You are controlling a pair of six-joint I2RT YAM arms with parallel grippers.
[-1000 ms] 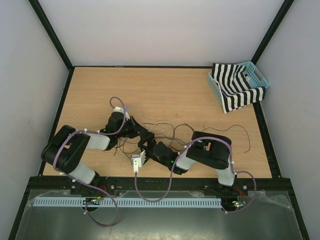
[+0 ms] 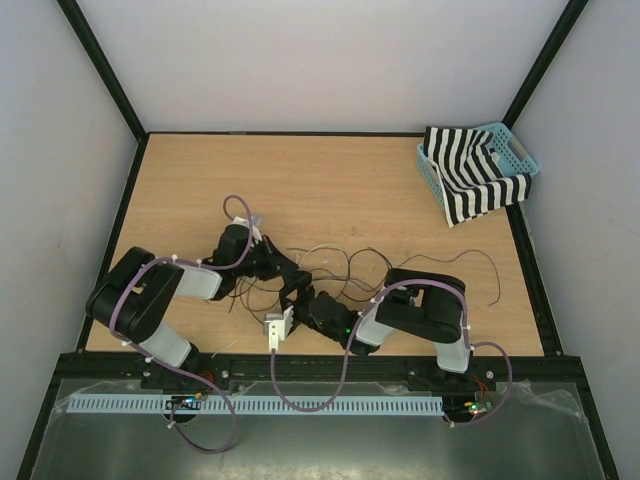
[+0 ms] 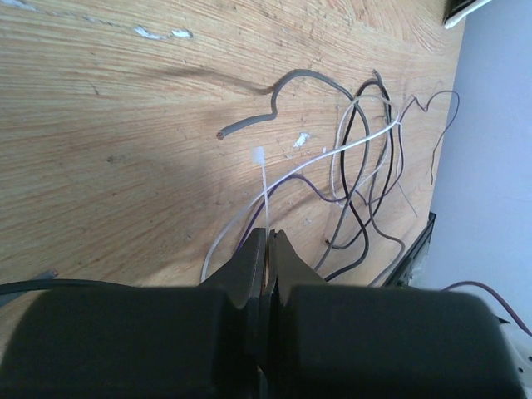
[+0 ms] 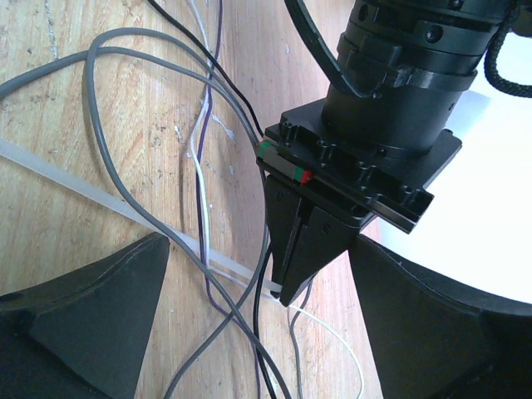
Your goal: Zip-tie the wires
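Note:
A thin white zip tie [image 3: 263,179] rises from the tips of my left gripper, which is shut on it; its small square head is at the far end. The right wrist view shows the same pale strap [image 4: 75,184] running under a grey wire [image 4: 112,162] to the left gripper's fingertips. Purple and white wires [image 4: 199,166] cross the strap there; which lies on top, I cannot tell. My right gripper stands open, its fingers [image 4: 75,324] wide apart around part of the strap and wires. From above, both grippers meet close together over the wires [image 2: 335,278].
At the back right, a blue basket [image 2: 512,152] holds a black-and-white striped cloth [image 2: 468,178]. One loose wire [image 2: 485,255] trails right across the wooden table [image 2: 300,180], whose back half is otherwise clear. Little room separates the two grippers.
My right gripper has shifted slightly rightward and toward the front edge. The left arm has moved very slightly to the right; the basket and cloth are unchanged.

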